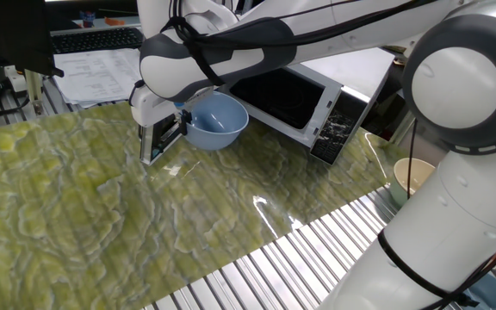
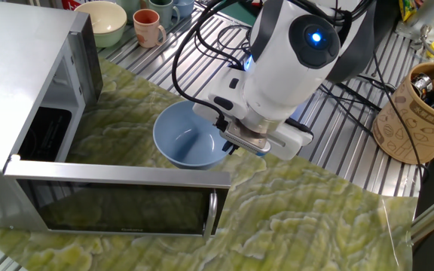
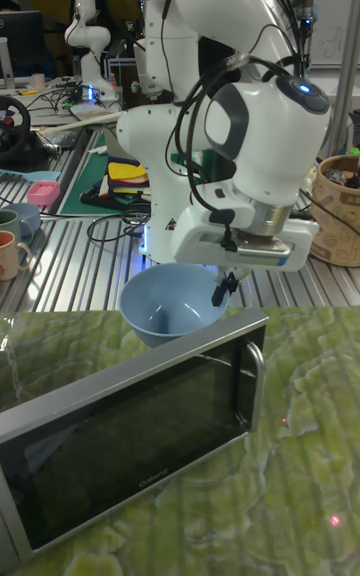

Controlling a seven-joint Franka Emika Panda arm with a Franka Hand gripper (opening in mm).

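A light blue bowl point(image 1: 217, 119) rests beside the open microwave point(image 1: 287, 96), with its rim facing up. My gripper point(image 3: 225, 289) reaches down at the bowl's rim, on the right side in the third view. Its dark fingertips sit against or just beside that rim; whether the rim lies between them is not clear. From the second view, the gripper body point(image 2: 266, 141) overlaps the right of the bowl point(image 2: 178, 135). The microwave door point(image 2: 119, 199) stands wide open, its handle point(image 2: 212, 214) at the free end, and partly hides the bowl in the third view.
A green marbled mat point(image 1: 76, 207) covers the worktop and is largely clear. A pale bowl point(image 2: 102, 22) and a pink mug point(image 2: 148, 28) stand behind the microwave. A brown utensil holder point(image 2: 413, 120) is at the far right.
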